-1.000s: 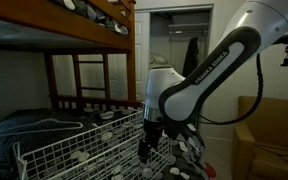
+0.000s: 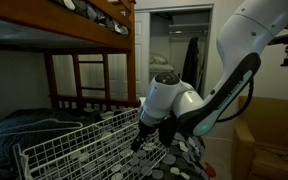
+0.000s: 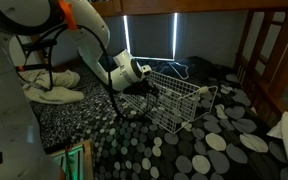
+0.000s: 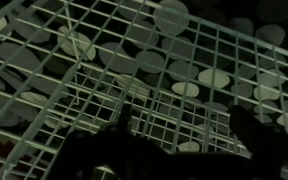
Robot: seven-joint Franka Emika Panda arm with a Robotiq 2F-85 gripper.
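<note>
A white wire basket (image 3: 189,100) rests on a bed with dark, dotted bedding. Over its open top hangs my gripper (image 2: 144,136), pointing down; the second exterior view has the gripper (image 3: 150,92) at the basket's left part. Seen from the wrist, the gripper stands open, its dark fingers (image 4: 126,135) wide apart. Only the basket's wire grid (image 4: 184,90) and spotted cloth show between and beyond them. Whether the fingertips touch the wires, I cannot tell. The wrist view is dim.
Wooden bunk-bed posts (image 2: 131,60) and an upper bunk (image 2: 59,22) stand behind and to the left. A tan armchair (image 2: 272,140) is at the right. Dark cloth (image 2: 29,130) lies behind the basket.
The arm's upper link has shifted left and tilted, and the wrist has moved slightly left. My gripper stays over the basket, a little higher in view. The basket looks unmoved.
</note>
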